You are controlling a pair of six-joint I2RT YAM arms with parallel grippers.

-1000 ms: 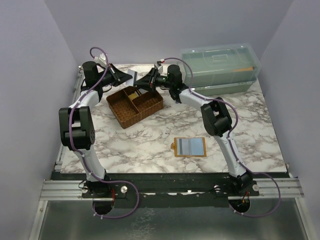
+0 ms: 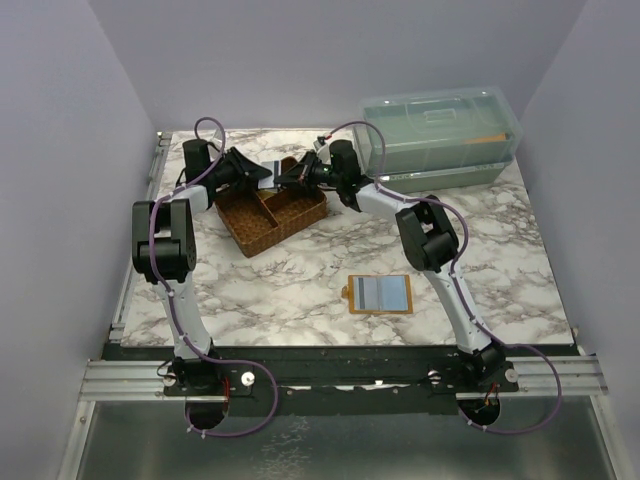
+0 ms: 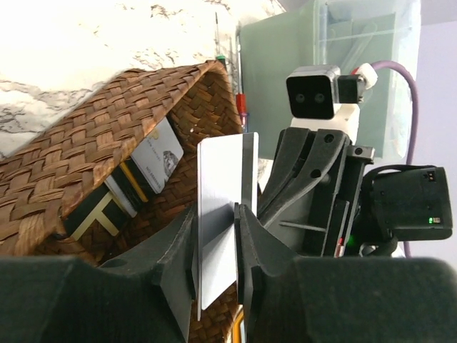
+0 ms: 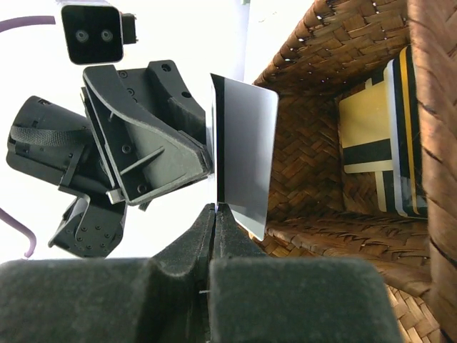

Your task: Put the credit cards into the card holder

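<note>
A thin white card (image 3: 221, 179) with a dark stripe along one side stands on edge between my two grippers. In the right wrist view, the tips of my right gripper are closed together at the card's dark-striped edge; they are shut on it. My left gripper is part open, with a gap between its fingers and the card standing in that gap. From above, both grippers are over the back of a brown wicker basket (image 2: 240, 240). The tan card holder (image 2: 350, 306) lies open on the table, right of centre, away from both arms.
Other cards, among them a black-and-yellow card (image 4: 368, 132), lie in the basket, whose divider (image 2: 270, 212) splits it. A clear lidded green box (image 2: 440, 125) fills the back right. Around the card holder the marble table (image 2: 260, 300) is free.
The left arm has come forward and right, and its gripper is now closer to the right gripper. The white card has shifted slightly with them over the basket. The card holder is unmoved.
</note>
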